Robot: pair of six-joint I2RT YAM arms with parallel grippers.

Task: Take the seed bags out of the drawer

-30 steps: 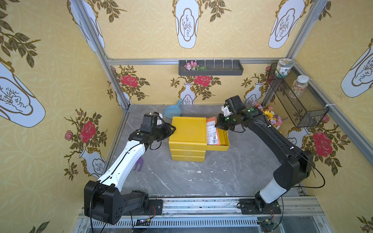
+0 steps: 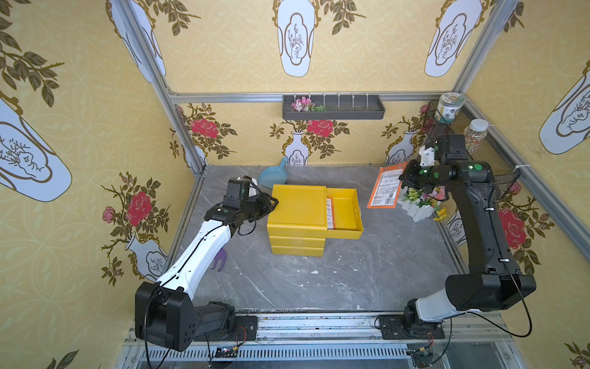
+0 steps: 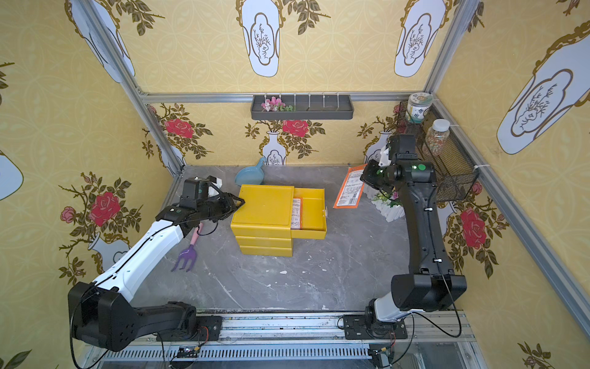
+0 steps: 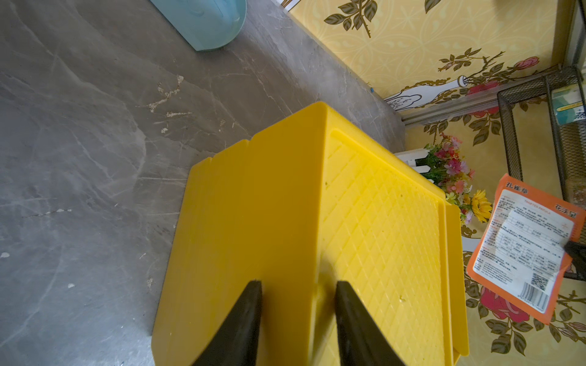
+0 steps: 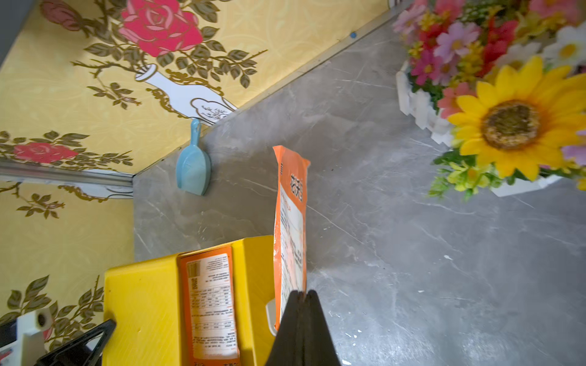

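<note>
My right gripper is shut on the edge of an orange and white seed bag (image 2: 386, 187). That bag hangs above the table, to the right of the drawer. A second seed bag (image 5: 210, 305) lies in the pulled-out yellow drawer (image 2: 349, 215), against its cabinet side and partly under the cabinet top in the top left view. The yellow cabinet (image 2: 298, 206) stands mid-table. At its left side, my left gripper has its fingers spread apart astride the cabinet's top edge; whether both pads touch it cannot be told.
A flower pot (image 5: 512, 116) stands at the back right, close to the right gripper. Above it hangs a wire basket (image 3: 451, 169) with jars. A blue dustpan (image 2: 273, 176) lies behind the cabinet, and a purple fork (image 3: 186, 255) lies front left. The front right table is clear.
The right gripper has carried the held bag up out of the drawer and to the right, past the drawer's end. The left arm and the cabinet have stayed in place.
</note>
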